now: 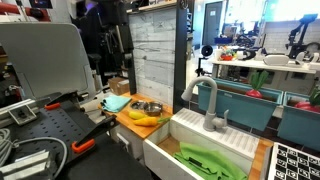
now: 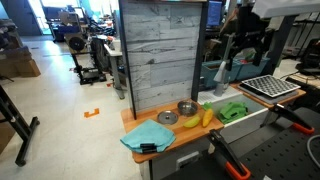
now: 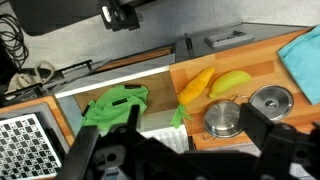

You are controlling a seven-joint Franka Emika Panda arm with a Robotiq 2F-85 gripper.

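Observation:
My gripper hangs high over the counter, its dark fingers spread wide with nothing between them. In the second exterior view the arm and gripper (image 2: pixel 258 55) show at the upper right, well above the surface. Below lie an orange carrot (image 3: pixel 196 86) with green leaves and a yellow banana-like item (image 3: pixel 230 83). Beside them are a metal pot (image 3: pixel 222 118) and a round metal dish (image 3: pixel 272 101). A light blue towel (image 3: pixel 301 66) rests at the counter's end. Green cloth (image 3: pixel 116 106) lies in the white sink (image 1: pixel 173 145).
A grey faucet (image 1: pixel 209 100) rises behind the sink. To the sink's far side sits a white drying rack (image 3: pixel 25 146). A grey plank wall (image 2: pixel 165 60) stands behind the counter. Black rails (image 2: pixel 228 158) run along the front.

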